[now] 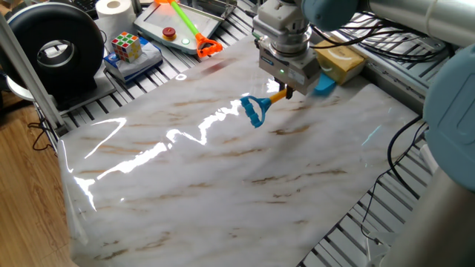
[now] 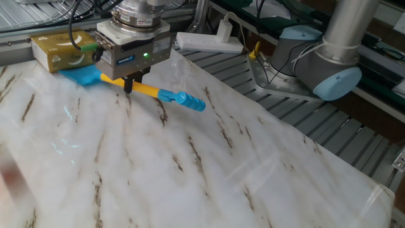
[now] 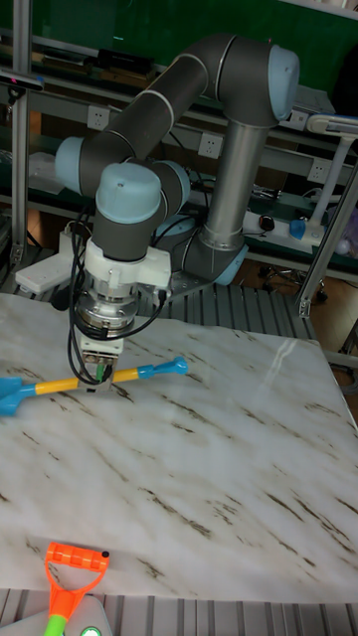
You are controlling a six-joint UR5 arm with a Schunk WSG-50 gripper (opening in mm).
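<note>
A toy shovel with a yellow shaft [image 2: 147,90], a blue grip [image 1: 256,111] and a blue blade [image 2: 81,75] lies across my gripper [image 2: 129,86]. The fingers are shut on the yellow shaft, between the blade and the grip. In exterior view 3 the shovel runs nearly level from the blade [image 3: 13,395] at the left edge to the blue grip [image 3: 165,368]. The shovel seems to be just above the marbled table sheet [image 1: 208,185]; whether the blade touches it, I cannot tell. In exterior view 1, my gripper's body hides the middle of the shovel.
Behind the blade stands a yellow-brown box [image 2: 61,52]. A second toy with an orange handle [image 1: 208,48] lies past the sheet's edge, near a Rubik's cube [image 1: 126,47] on a blue-and-white pack. A white power strip [image 2: 209,43] sits at the back. Most of the sheet is bare.
</note>
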